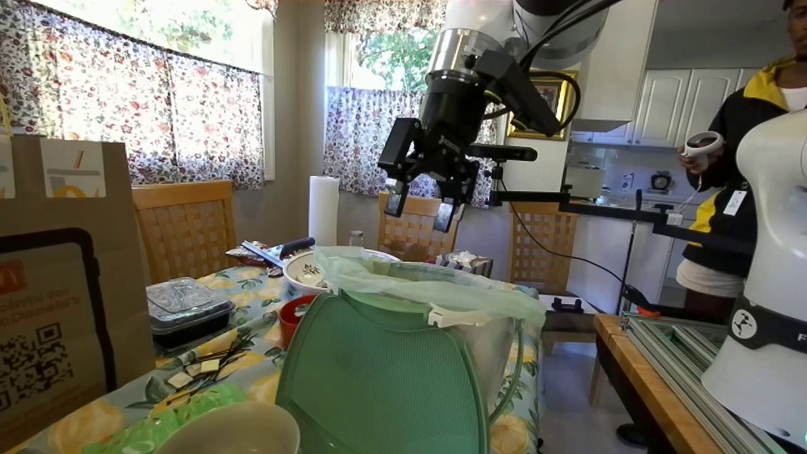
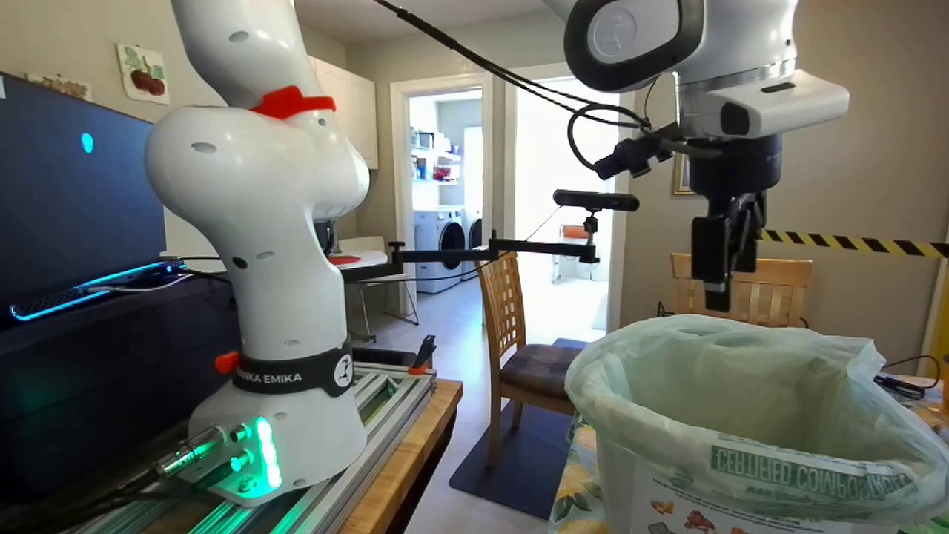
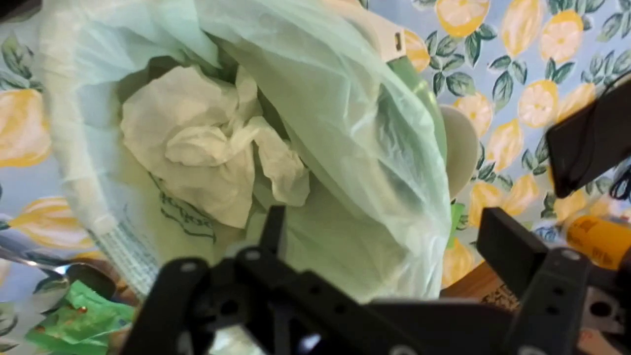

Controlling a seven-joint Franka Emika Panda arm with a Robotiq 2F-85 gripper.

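Above the lined compost bin (image 2: 649,489) hangs my gripper (image 1: 420,213), its two fingers well apart and empty. A pale green bag (image 3: 384,177) lines the bin and folds over its rim. Crumpled white paper (image 3: 195,136) lies inside the bag, seen in the wrist view. The bin's green lid (image 1: 386,378) hangs down on the side facing exterior view 1. In exterior view 2 the fingers overlap, so the gap does not show there.
Around the bin stand a red cup (image 1: 292,318), a white bowl (image 1: 304,276), a black container (image 1: 189,306) and a paper bag (image 1: 68,287). A dark phone-like object (image 3: 582,139) lies on the lemon tablecloth. Chairs stand behind the table.
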